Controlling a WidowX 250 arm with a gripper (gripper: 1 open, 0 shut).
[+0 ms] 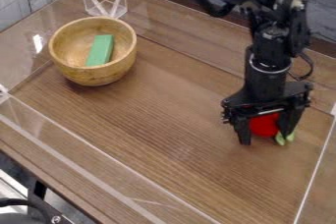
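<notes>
My gripper [262, 114] is low at the right of the table, open, its black fingers spread around a red object [264, 126], which they partly hide. A small light-green piece [284, 138] lies at the red object's lower right, beside the fingers.
A wooden bowl [69, 68] at the upper left holds a green block [98, 53]. The middle and front of the wooden table [144, 149] are clear. A light wall or edge borders the table at the upper left.
</notes>
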